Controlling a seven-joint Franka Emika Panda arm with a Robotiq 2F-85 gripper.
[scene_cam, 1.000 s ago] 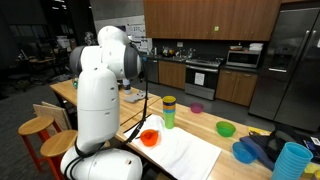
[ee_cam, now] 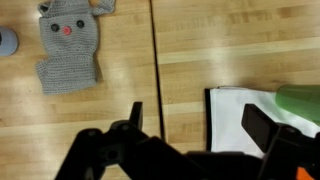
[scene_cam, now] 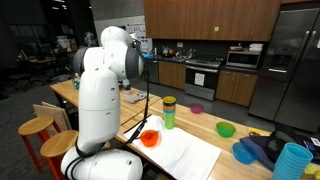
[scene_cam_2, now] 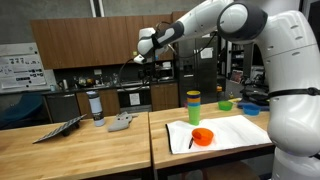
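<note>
High over the table, my gripper stands open with nothing between its fingers. Below it in the wrist view is bare wood, crossed by a dark seam. A grey knitted toy with a red nose lies left of that seam; exterior view 2 shows the toy flat on the table. To the right is a white sheet, partly hidden by a finger. A green cup is cut off at the frame's right edge. On the sheet, an orange bowl sits near the stacked cups.
A green bowl, a blue bowl and a blue cup stack occupy the table's right side. A pink bowl lies farther back. Near the toy stands a canister. Bare wood lies left of the sheet.
The upper part of my arm has shifted slightly in exterior view 1. The bowls, cups and sheet have stayed in place.
</note>
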